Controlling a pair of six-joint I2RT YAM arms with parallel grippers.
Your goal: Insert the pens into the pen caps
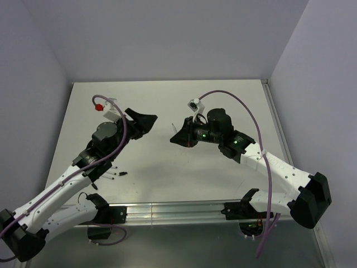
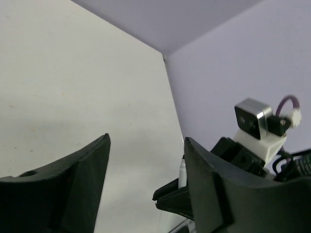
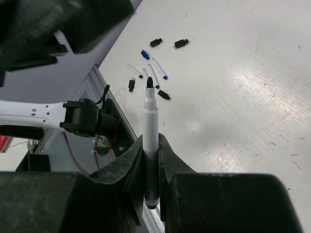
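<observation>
A white pen (image 3: 150, 124) with a bare black tip points upward, its lower half between the fingers of my right gripper, which is shut on it. No cap covers that tip. My left gripper (image 1: 154, 121) hangs apart from it, to the left in the top view. Its fingers (image 2: 92, 167) stand open in the left wrist view, nothing between them. On the table, in the right wrist view, lie several loose pens (image 3: 159, 69) and small caps, among them a blue cap (image 3: 145, 54) and a black cap (image 3: 181, 43).
The white table (image 1: 217, 176) is bare in its middle and right. A metal rail (image 1: 173, 211) runs along its front edge. Another black cap (image 1: 122, 173) lies at the front left, near the left arm.
</observation>
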